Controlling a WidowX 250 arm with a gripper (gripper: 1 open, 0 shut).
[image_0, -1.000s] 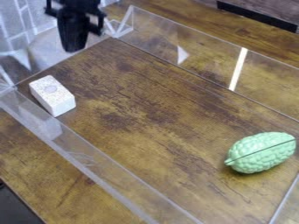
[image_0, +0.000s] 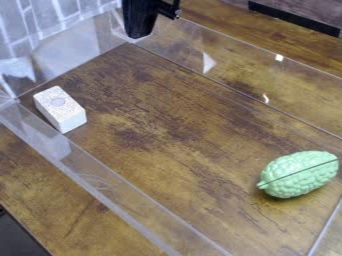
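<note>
My gripper (image_0: 150, 14) is at the top edge of the camera view, mostly out of frame, high above the back left of a clear-walled tray (image_0: 174, 150); whether its fingers are open or shut is unclear. A white speckled block (image_0: 59, 109) lies at the tray's left side. A pale green bumpy oval object (image_0: 297, 174), like a bitter melon, lies on the right.
The tray's clear walls stand on a wooden table (image_0: 40, 190). The middle of the tray floor is free. A pale curtain (image_0: 40, 30) hangs at the back left.
My gripper has moved up and to the right from over the back left corner. The block and the green object have not moved.
</note>
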